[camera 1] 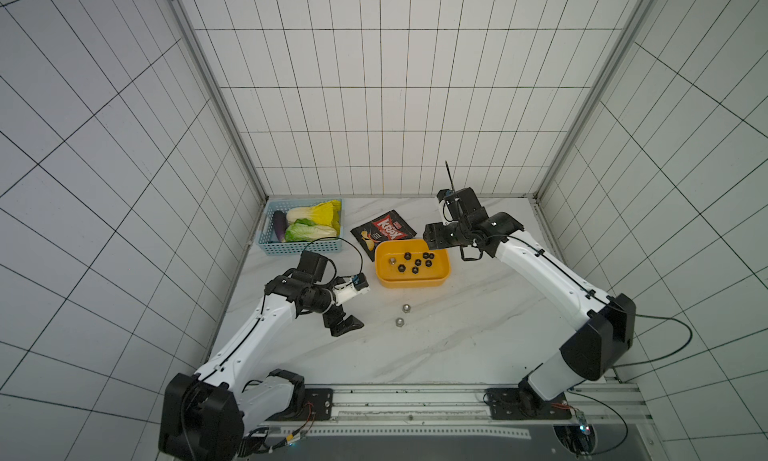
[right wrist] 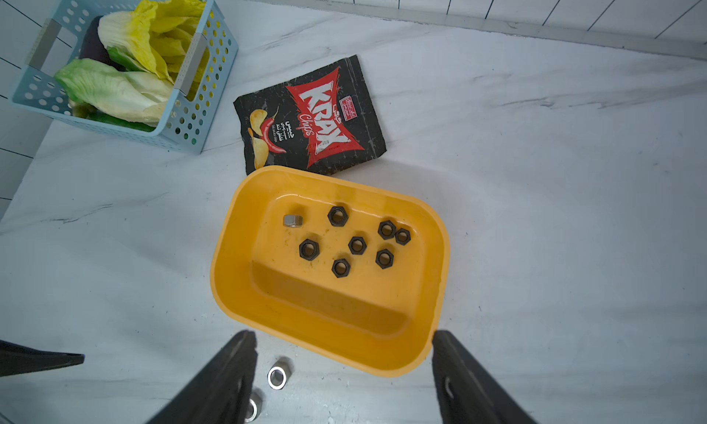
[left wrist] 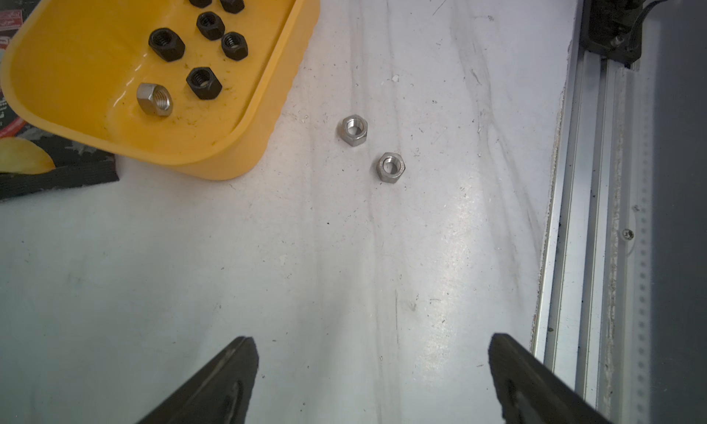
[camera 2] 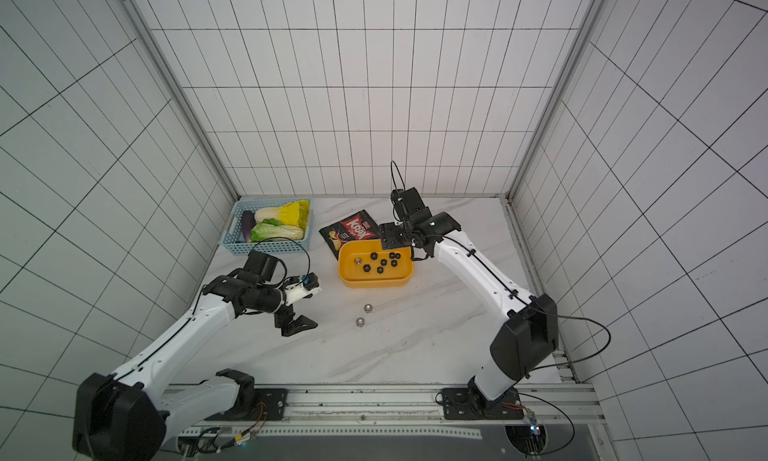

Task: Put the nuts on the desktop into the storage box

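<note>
Two silver nuts lie loose on the marble desktop in front of the box: the far nut (left wrist: 352, 129) and the near nut (left wrist: 390, 167). The yellow storage box (right wrist: 331, 335) holds several black nuts (right wrist: 338, 216) and one silver nut (right wrist: 292, 221). My left gripper stands open over bare desktop, left of the loose nuts, nothing between its fingers. High over the box's right rear side, my right gripper has its fingers apart and empty. In the right wrist view its left finger (right wrist: 239, 372) partly covers the near nut.
A blue basket (camera 1: 276, 243) of vegetables stands at the back left. Behind the box lies a black chips packet (right wrist: 316, 118). The desktop right of the box is clear. A metal rail (left wrist: 567, 276) runs along the front edge.
</note>
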